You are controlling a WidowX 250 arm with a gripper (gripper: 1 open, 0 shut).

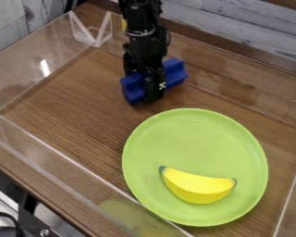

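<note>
A black gripper [145, 74] hangs at top centre, down over a blue object [169, 77] on the wooden floor; its fingers are around or in front of the object, and whether they grip it is unclear. A green plate [163, 185] fills the lower right, with a yellow banana [198, 185] on it.
Clear walls [21, 148] border the wooden tray. The left part of the wooden floor is bare. A small yellow item is partly hidden behind the arm at the top.
</note>
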